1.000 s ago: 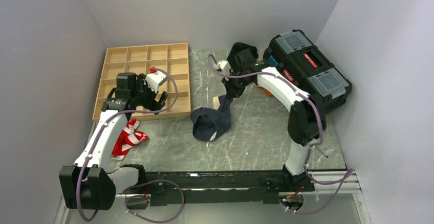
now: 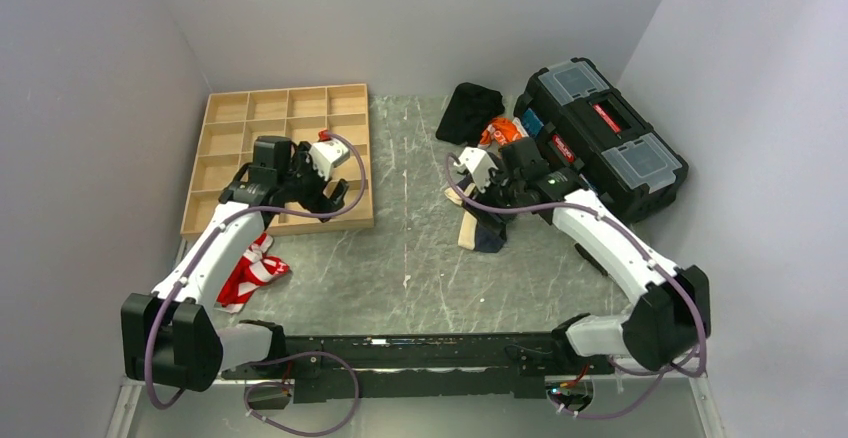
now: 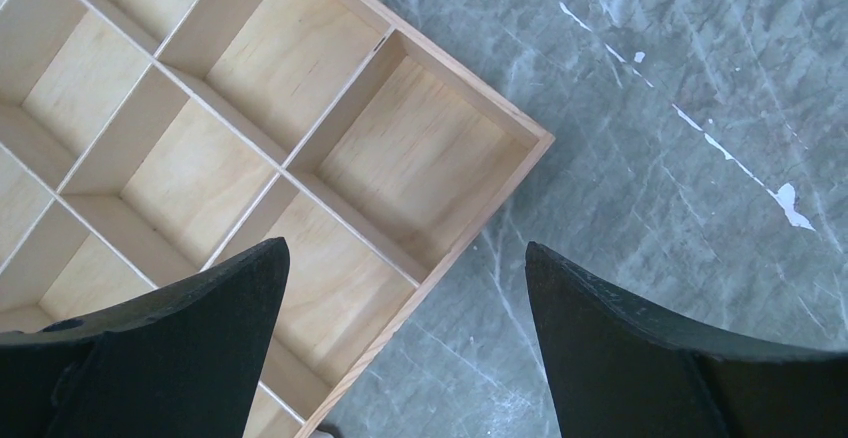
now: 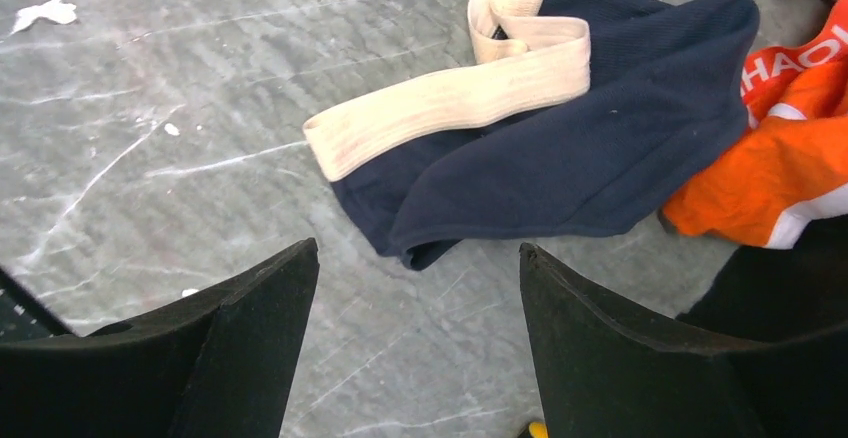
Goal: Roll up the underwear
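Observation:
A navy piece of clothing point(image 4: 570, 158) with a cream waistband point(image 4: 440, 108) lies bunched on the grey table at the right, partly under the right arm in the top view point(image 2: 485, 240). My right gripper is open above it, nothing seen between its fingers. My left gripper is open over a corner of the wooden compartment box point(image 3: 505, 110), whose compartments in the left wrist view are empty.
An orange-and-white garment point(image 4: 800, 148) and a black cloth point(image 2: 465, 113) lie at the back right, beside a black toolbox point(image 2: 600, 128). A red-and-white cloth point(image 2: 250, 273) is at front left. The middle and front of the table are otherwise clear.
The navy garment has moved from the middle to the right and now lies bunched there under my right gripper, which went rightward. My left arm has shifted slightly right.

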